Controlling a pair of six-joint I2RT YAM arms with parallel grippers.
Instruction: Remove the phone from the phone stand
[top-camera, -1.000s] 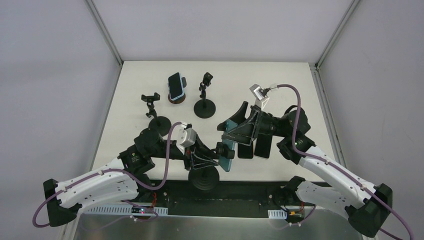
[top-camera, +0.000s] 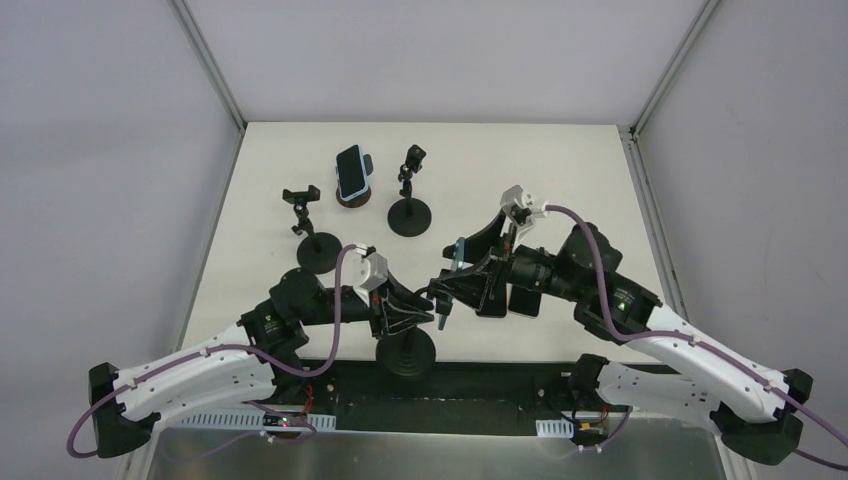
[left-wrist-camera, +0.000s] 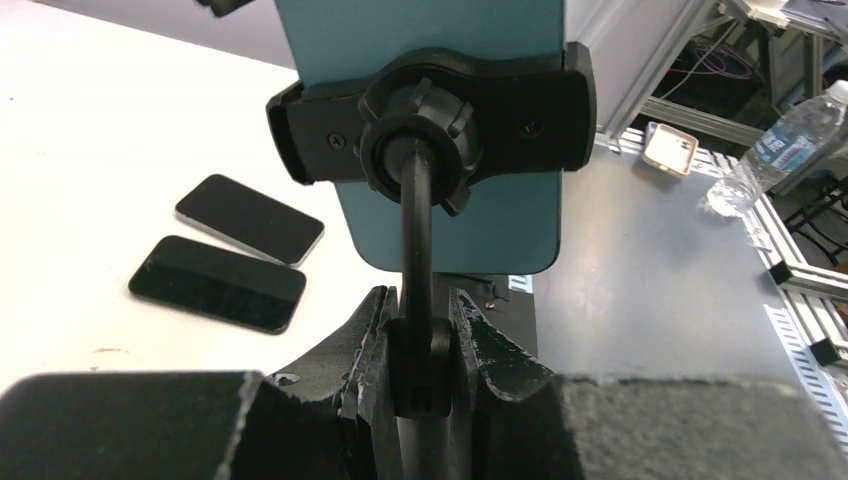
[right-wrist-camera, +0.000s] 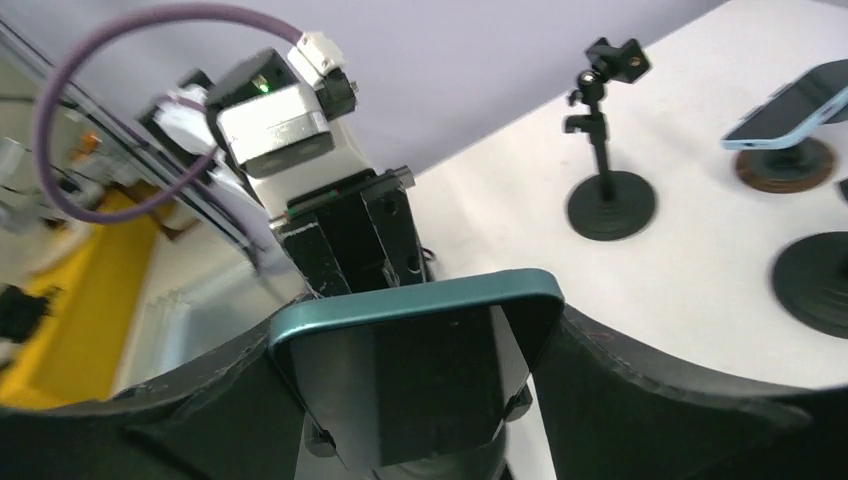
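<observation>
The teal-backed phone (left-wrist-camera: 450, 225) sits upright in the black clamp (left-wrist-camera: 540, 115) of its stand, seen from behind in the left wrist view. Below the clamp, my left gripper is shut on the stand's thin stem (left-wrist-camera: 416, 230). The round base (top-camera: 406, 355) hangs in the air above the table's front edge. My right gripper straddles the upper part of the phone, whose top edge (right-wrist-camera: 420, 295) spans the space between its fingers. One right fingertip (left-wrist-camera: 225, 6) shows slightly apart from the phone in the left wrist view; contact on the other side is unclear.
Two dark phones (left-wrist-camera: 250, 217) lie flat on the table beneath the right arm. At the back left are a stand with a blue-edged phone (top-camera: 351, 172) and two empty stands, one with its base (top-camera: 409, 217) centrally placed. The back right is clear.
The right arm has swung slightly forward and turned its gripper about the phone. The phone and clamp now appear more edge-on from above. My left arm has barely moved.
</observation>
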